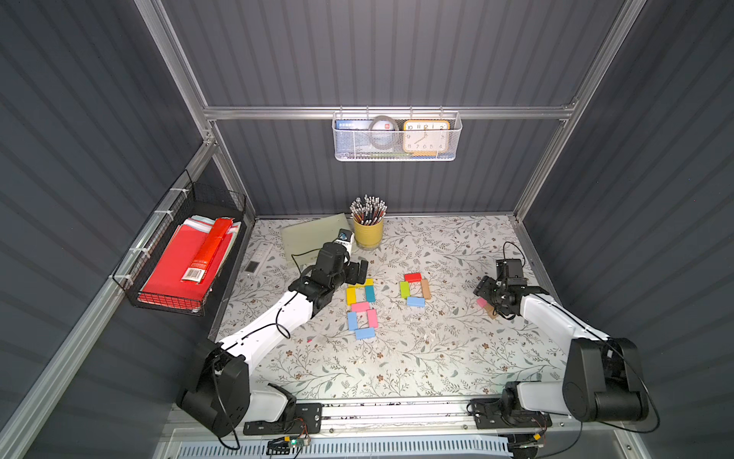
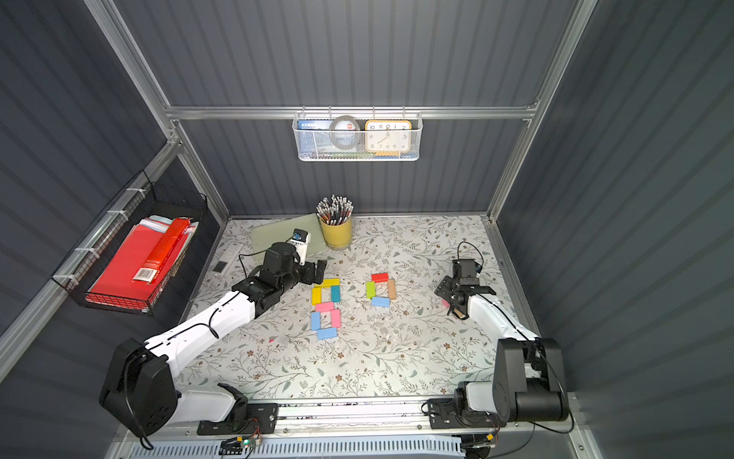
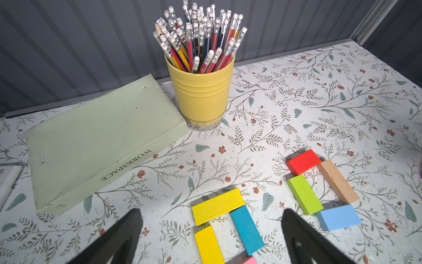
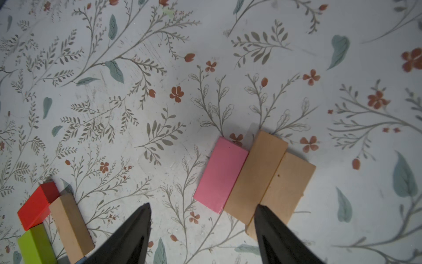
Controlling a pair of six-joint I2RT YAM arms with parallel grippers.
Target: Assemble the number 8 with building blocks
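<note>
On the left, a closed figure 8 is laid flat: a yellow block (image 1: 368,282), another yellow block (image 1: 351,296) and a teal block (image 1: 370,293) on top, pink and blue blocks (image 1: 365,332) below. To its right, a red block (image 3: 303,162), a green block (image 3: 305,194), a wooden block (image 3: 338,181) and a blue block (image 3: 338,217) form one ring. A pink block (image 4: 221,174) and two wooden blocks (image 4: 256,175) lie side by side under my right gripper, whose fingers are parted and empty. My left gripper hovers open behind the 8.
A yellow pencil cup (image 3: 201,94) and a green box (image 3: 105,136) stand at the back left. Bare table (image 1: 451,336) lies between the ring and the right-hand blocks, and in front of the ring.
</note>
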